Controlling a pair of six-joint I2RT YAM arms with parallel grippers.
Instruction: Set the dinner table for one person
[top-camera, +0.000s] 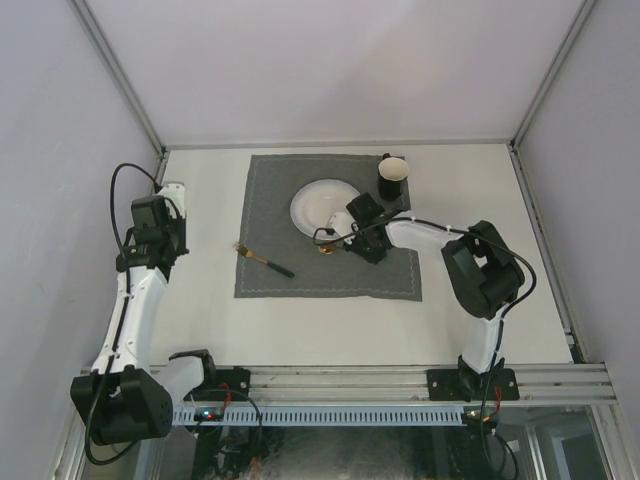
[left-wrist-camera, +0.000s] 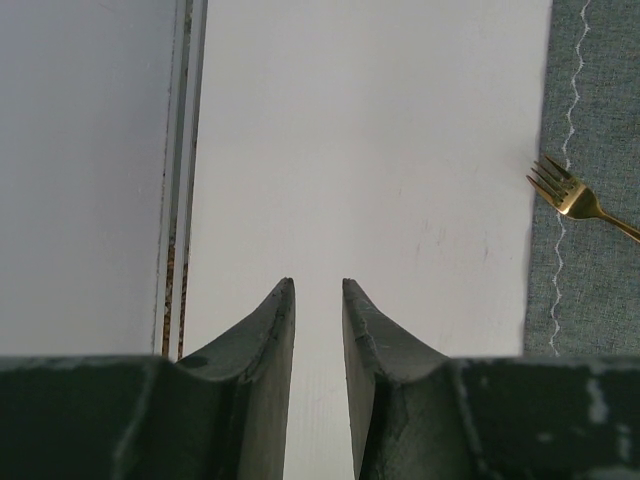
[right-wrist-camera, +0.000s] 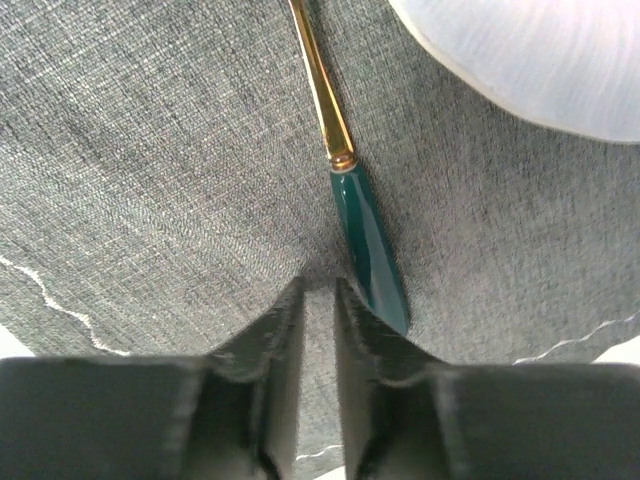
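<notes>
A white plate (top-camera: 315, 205) rests on the grey placemat (top-camera: 270, 170). A fork (left-wrist-camera: 568, 195) with gold tines and dark handle lies left of it. A gold-and-green utensil (right-wrist-camera: 365, 230) lies by the plate's rim, mostly under my right arm in the top view. My right gripper is low beside its green handle, fingers part open, nothing visibly held. My left gripper hangs over bare table left of the mat, fingers slightly apart and empty. A dark mug (top-camera: 390, 182) stands at the mat's back right.
The white table (top-camera: 200, 320) is clear around the placemat. Walls and metal rails (top-camera: 340, 142) border it at the back and sides.
</notes>
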